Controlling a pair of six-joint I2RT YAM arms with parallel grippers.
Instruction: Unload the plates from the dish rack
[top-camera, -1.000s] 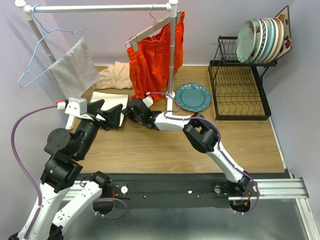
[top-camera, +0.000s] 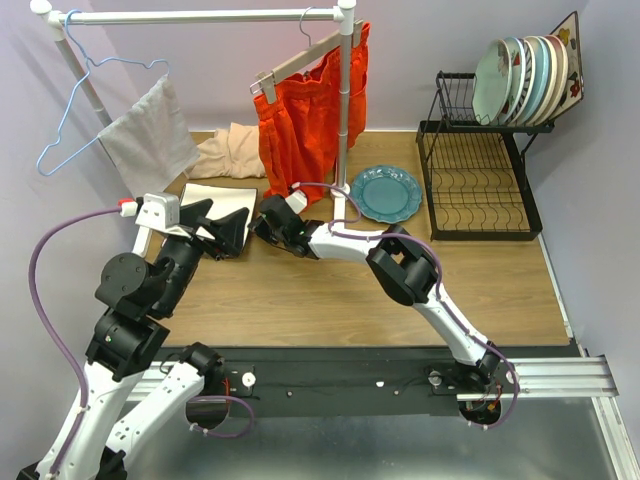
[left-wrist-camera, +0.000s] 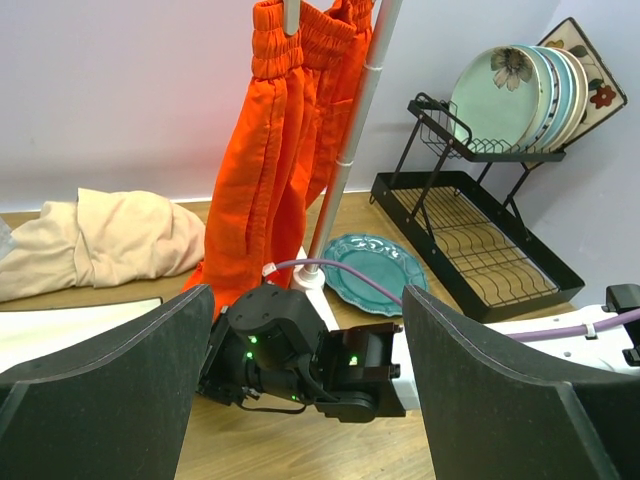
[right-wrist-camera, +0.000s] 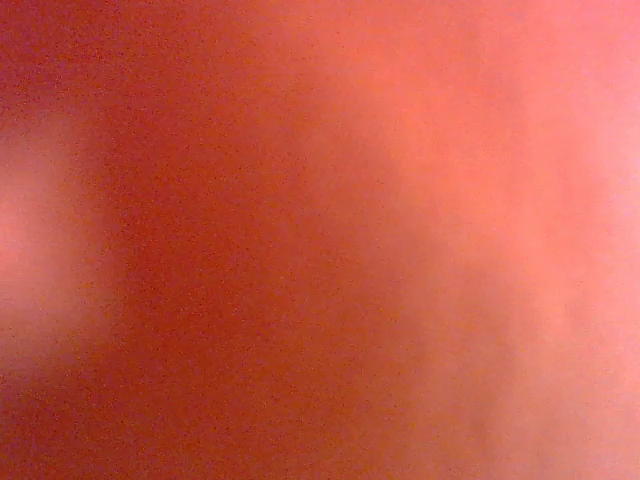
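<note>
Several plates (top-camera: 491, 85) (left-wrist-camera: 495, 95) stand upright in the upper tier of the black dish rack (top-camera: 435, 210) at the back right. A blue plate (top-camera: 387, 195) (left-wrist-camera: 375, 275) lies flat left of the rack. My left gripper (top-camera: 218, 225) hangs over the white board, its black fingers apart; in the left wrist view my right gripper shows between them. My right gripper (top-camera: 262, 225) is low by the board and the orange shorts' hem; its fingertips are hidden. The right wrist view is only blurred red-orange.
Orange shorts (top-camera: 295, 130) and a pale cloth (top-camera: 148, 135) hang on a white rail (top-camera: 200, 18). A beige cloth (top-camera: 228, 155) lies behind the white board (top-camera: 205, 196). The table's front right is clear.
My left arm has shifted slightly to the right over the last second. My right arm and the plates have not moved.
</note>
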